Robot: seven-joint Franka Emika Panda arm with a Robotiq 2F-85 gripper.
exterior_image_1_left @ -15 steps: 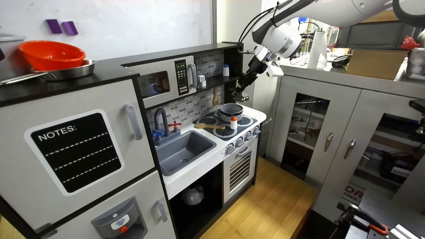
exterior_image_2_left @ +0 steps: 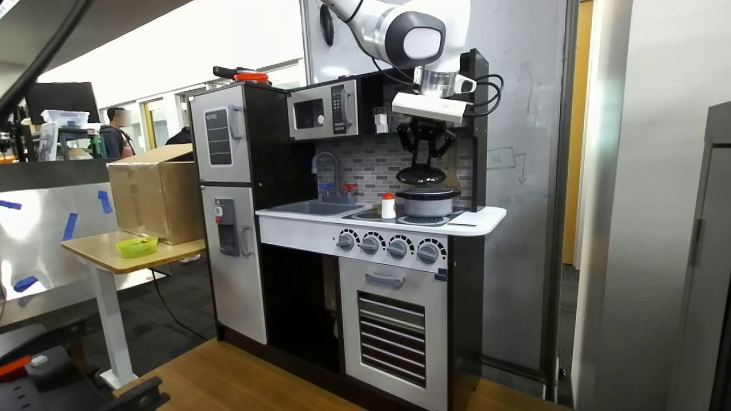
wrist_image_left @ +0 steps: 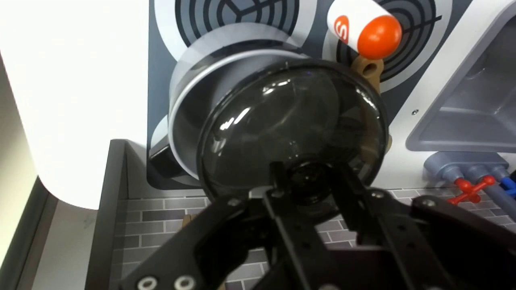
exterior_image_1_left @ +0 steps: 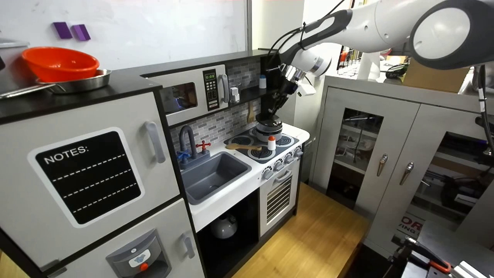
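Note:
My gripper is shut on the dark knob of a see-through pot lid [wrist_image_left: 290, 121]. In exterior view 2 the lid [exterior_image_2_left: 421, 174] hangs a little above the grey pot [exterior_image_2_left: 428, 204], which stands on the stove top. From the wrist, the lid covers much of the pot [wrist_image_left: 193, 113] but sits off to one side of it, leaving part of the rim showing. In exterior view 1 the lid [exterior_image_1_left: 269, 121] overlaps the pot [exterior_image_1_left: 267, 135] from above. The pot's inside is mostly hidden.
A white shaker with an orange cap [exterior_image_1_left: 271, 143] and a wooden spoon [exterior_image_1_left: 238, 146] lie close to the pot on the stove. The sink [exterior_image_1_left: 215, 173] is empty. Behind the stove rises a tiled back wall [exterior_image_2_left: 370, 174], with a shelf [exterior_image_1_left: 252, 94] above.
The gripper has carried the lid left and down in exterior view 1, from behind and above the pot's right side to over the pot. The pot, shaker and spoon stay put.

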